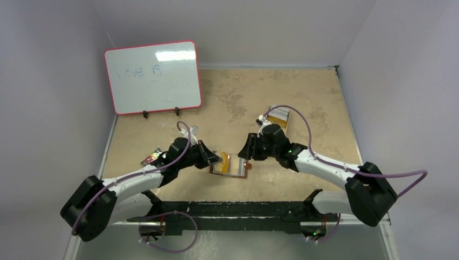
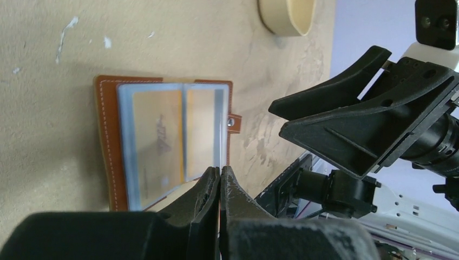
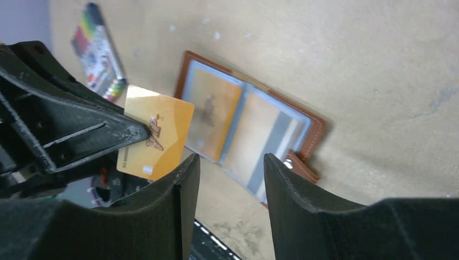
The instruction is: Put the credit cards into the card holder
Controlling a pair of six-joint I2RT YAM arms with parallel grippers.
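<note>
My left gripper (image 1: 219,159) is above the left part of the open card holder (image 1: 238,167), shut on an orange card (image 3: 168,132). The right wrist view shows that card pinched near its side, its face turned toward the camera. In the left wrist view the card is nearly edge-on and mostly hidden by the closed fingers (image 2: 234,197). The holder lies flat, brown leather (image 2: 106,138) around clear sleeves, with an orange-edged card (image 3: 216,116) inside. My right gripper stands open near the holder's right side, nothing between its fingers.
A box (image 1: 285,129) with cards in it stands at the back right, partly behind the right arm. A colourful palette-like item (image 1: 151,157) lies by the left arm. The whiteboard (image 1: 154,78) stands at the back left. Table in front of the holder is clear.
</note>
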